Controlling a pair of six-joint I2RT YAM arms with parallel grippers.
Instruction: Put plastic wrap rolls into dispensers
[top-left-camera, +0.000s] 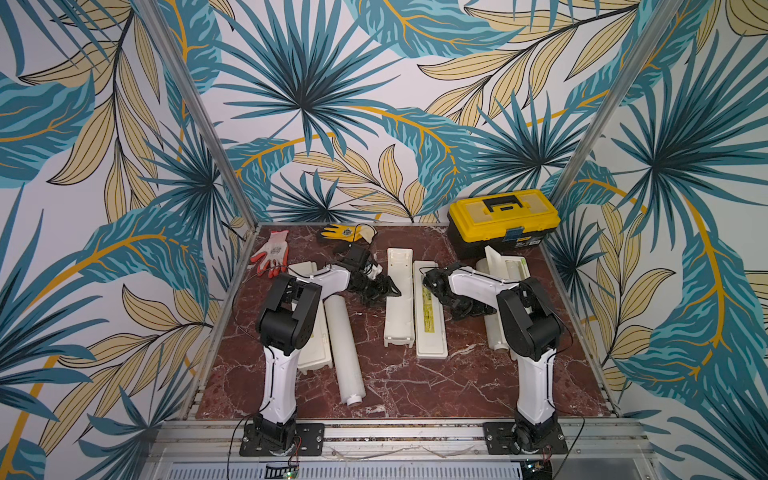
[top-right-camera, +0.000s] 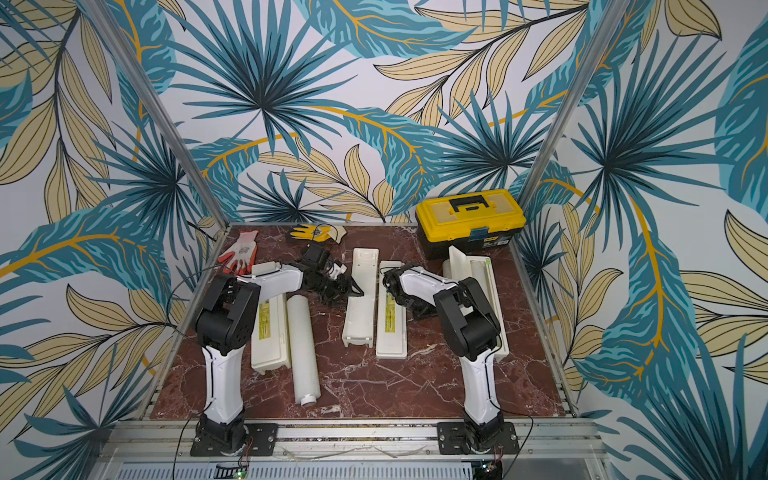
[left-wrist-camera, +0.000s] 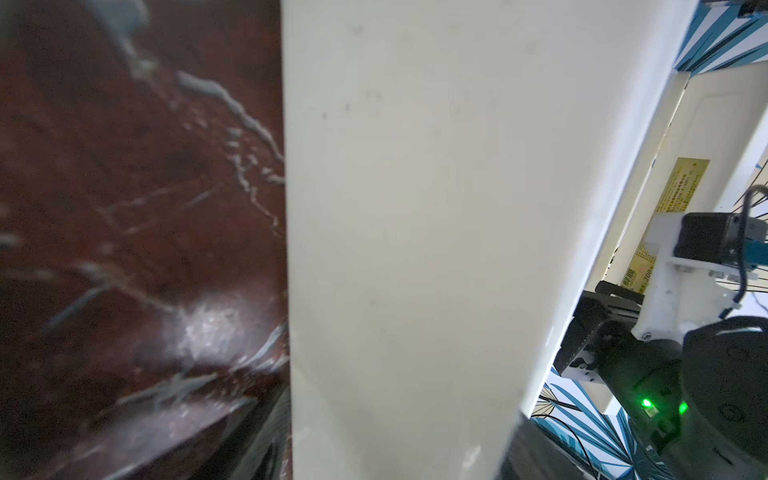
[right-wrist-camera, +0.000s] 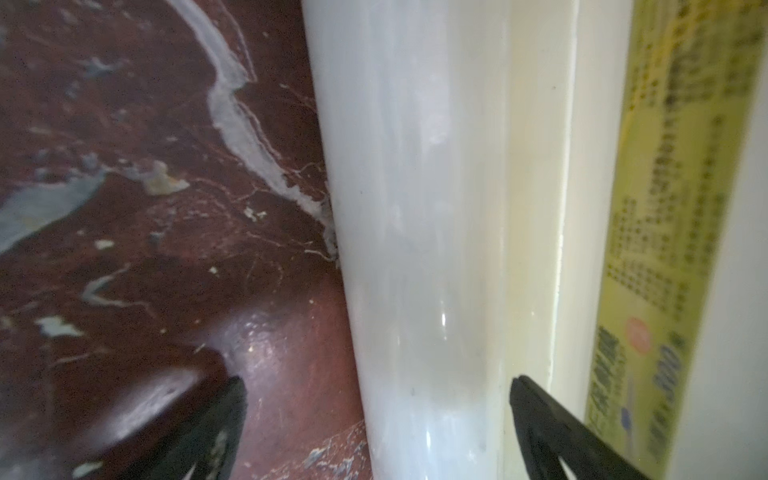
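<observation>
In the middle of the table lies an open white dispenser (top-left-camera: 399, 308), its bare inside facing up. My left gripper is at its left side; the dispenser's smooth wall (left-wrist-camera: 448, 200) fills the space between the fingers, and I cannot tell how firmly they press. A closed dispenser with a yellow label (top-left-camera: 429, 312) lies just right of it. My right gripper is open at the left side of the right-hand dispenser (top-right-camera: 490, 320), whose glossy rounded side (right-wrist-camera: 416, 240) stands between its fingers. That dispenser's flap (top-right-camera: 460, 262) tilts up. A white wrap roll (top-left-camera: 344, 352) lies left of centre.
Another dispenser (top-right-camera: 272, 352) lies left of the roll, partly under my left arm. A yellow toolbox (top-left-camera: 504, 217) stands at the back right. Gloves, one red and white (top-left-camera: 273, 252), one yellow (top-left-camera: 345, 233), lie at the back left. The front middle is free.
</observation>
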